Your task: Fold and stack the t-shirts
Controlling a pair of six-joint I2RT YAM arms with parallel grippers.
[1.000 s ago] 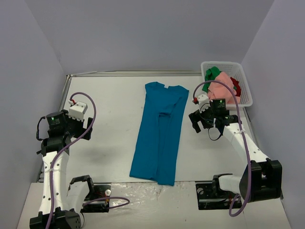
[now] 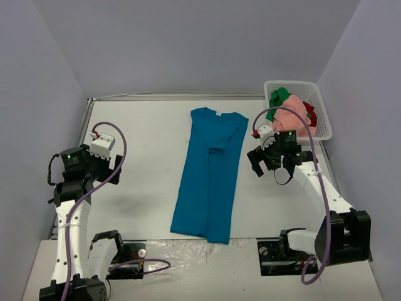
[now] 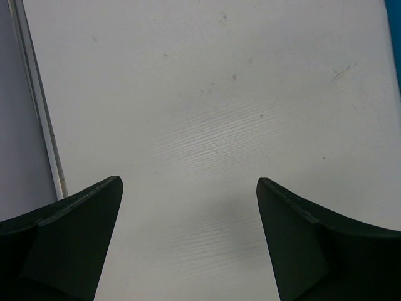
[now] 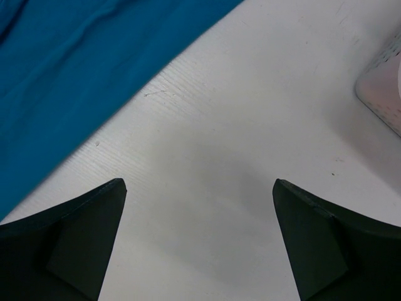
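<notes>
A teal t-shirt [image 2: 195,182] lies in a long strip down the middle of the table, its collar toward the back and its sides folded inward. Its lower end reaches the table's front edge. In the right wrist view the shirt's side edge [image 4: 106,88] runs diagonally across the upper left. Left of the shirt, my left gripper is open over bare table. My right gripper, between shirt and basket, stands open too, with only table surface between its fingers. More shirts, among them a pink one [image 2: 292,113] and a green one [image 2: 279,96], lie bunched in the basket.
A white basket [image 2: 323,119] stands at the back right corner, close to my right arm. A metal rail [image 2: 175,97] runs along the table's back edge, with grey walls around. Bare table [image 2: 147,163] spreads left of the shirt.
Hardly anything differs. The shirt lies unmoved, and both arms hold practically the same places beside it.
</notes>
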